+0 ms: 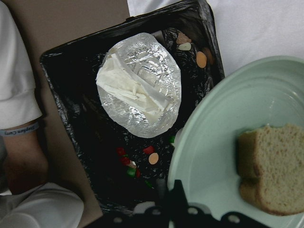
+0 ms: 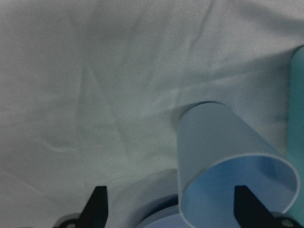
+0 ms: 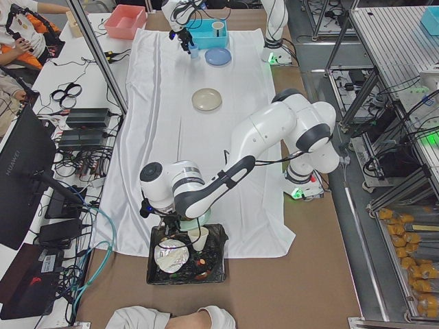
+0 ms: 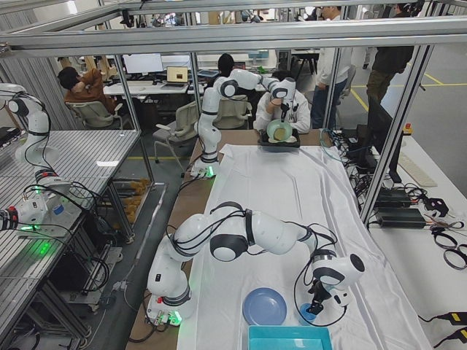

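Note:
My left gripper is shut on the rim of a pale green plate, holding it over the edge of a black-lined tray. A slice of bread rests on the plate. In the tray are a foil-covered round with white scraps, a white cup and several small coloured pieces. At the other end of the cloth, my right gripper hangs open at a pale blue cup, one finger over its mouth and the other outside it.
A blue plate and cyan bin are near the right gripper. A beige plate lies mid-cloth. Much of the white cloth is bare. A person's hand is beside the black tray.

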